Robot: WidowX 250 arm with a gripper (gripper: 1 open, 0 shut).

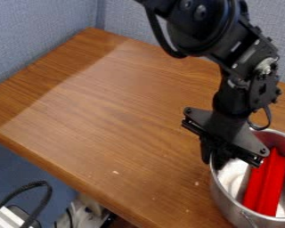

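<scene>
My gripper [214, 148] is at the lower right, its fingers reaching down into the left part of a metal bowl [235, 211] at the table's right edge of view. Inside the bowl a long red object [267, 183] lies along the right, with something white [232, 178] to its left, just below the fingertips. The fingertips are dark and partly hidden, so whether they are open, shut or holding anything cannot be made out.
The wooden table [97, 107] is bare to the left and behind. Grey padded walls stand behind it. Black cables [32, 191] and hardware lie off the table at the lower left.
</scene>
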